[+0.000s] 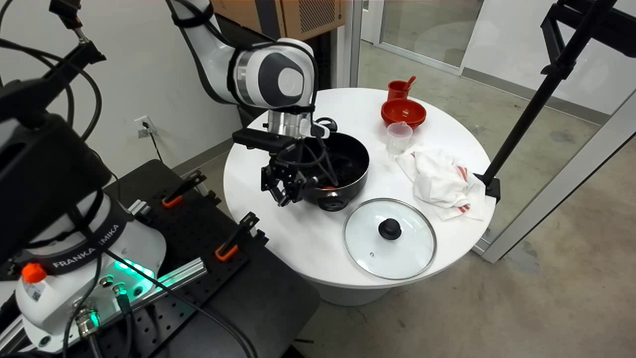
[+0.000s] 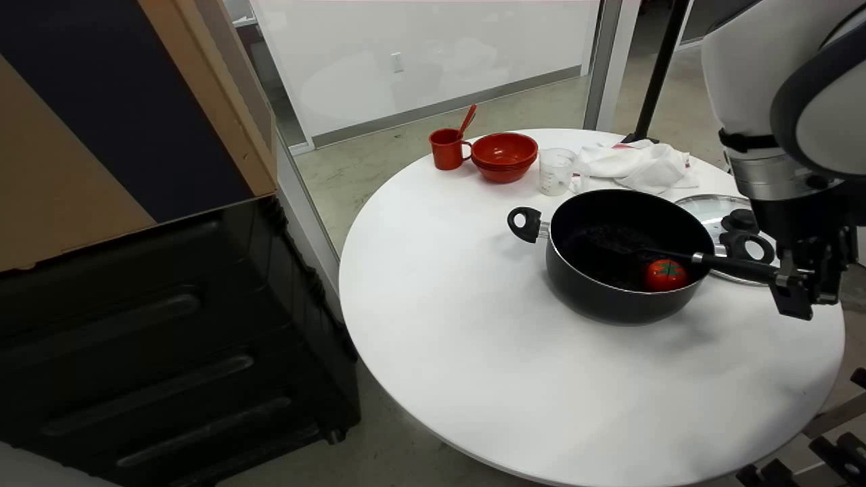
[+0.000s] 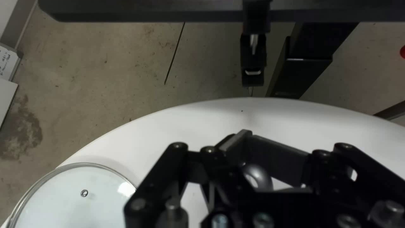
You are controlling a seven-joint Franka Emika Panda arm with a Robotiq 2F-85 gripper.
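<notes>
A black two-handled pot (image 2: 601, 302) stands on the round white table (image 2: 454, 341), with a red tomato (image 2: 666, 277) inside it. A black-handled utensil (image 2: 735, 266) leans over the pot's rim; its far end lies in the dark interior. My gripper (image 2: 793, 293) is beside the pot, at the outer end of that handle. In the wrist view, the fingers (image 3: 279, 150) are shut, tips together. A grey handle end with a hole (image 3: 262, 178) shows just behind them; whether they pinch the handle, I cannot tell.
A glass lid (image 1: 372, 253) lies flat in front of the pot. Toward the back are red bowls (image 1: 403, 112), a red mug (image 1: 397, 90), a clear measuring cup (image 1: 398, 138) and a crumpled white towel (image 1: 441, 182). In exterior view 2, the table's left and front are bare.
</notes>
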